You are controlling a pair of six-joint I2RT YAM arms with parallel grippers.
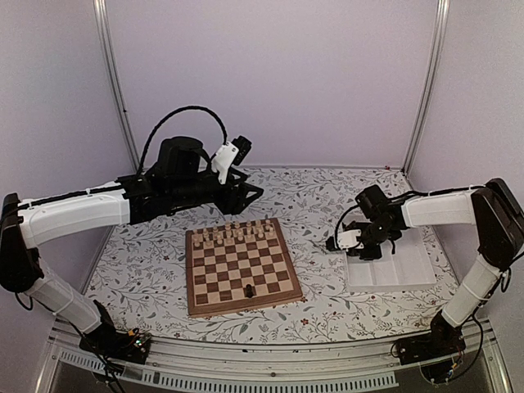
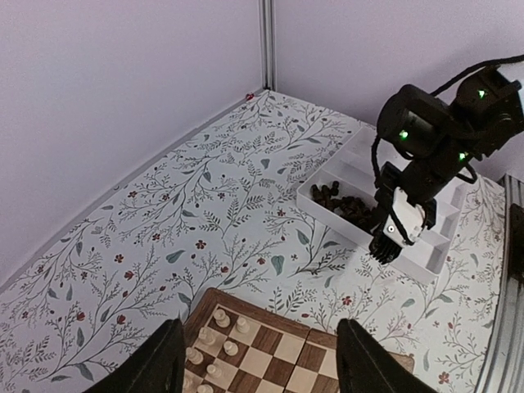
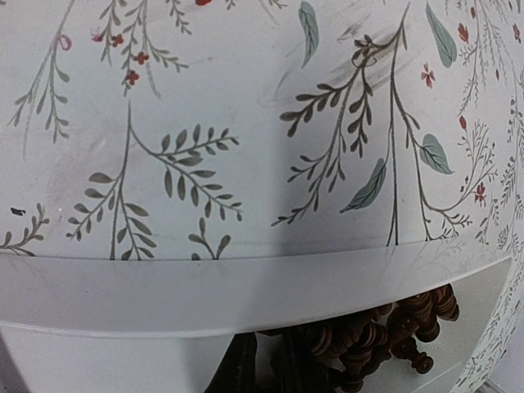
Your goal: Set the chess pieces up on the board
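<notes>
The wooden chessboard (image 1: 243, 271) lies on the table, with light pieces (image 1: 233, 234) in rows along its far side. One dark piece (image 1: 249, 291) stands near its close edge. My left gripper is open above the board's far part, nothing between its fingers. My right gripper reaches into the left end of the white tray (image 1: 391, 286); its fingers (image 3: 237, 368) stand slightly apart beside dark brown pieces (image 3: 352, 344) heaped there. Their tips are partly cut off by the view, and no piece clearly shows between them.
The tray's wall (image 3: 164, 295) rises close to my right gripper. Its other compartments look empty. Patterned table (image 1: 319, 278) lies clear between board and tray. Walls border the table at the back and both sides.
</notes>
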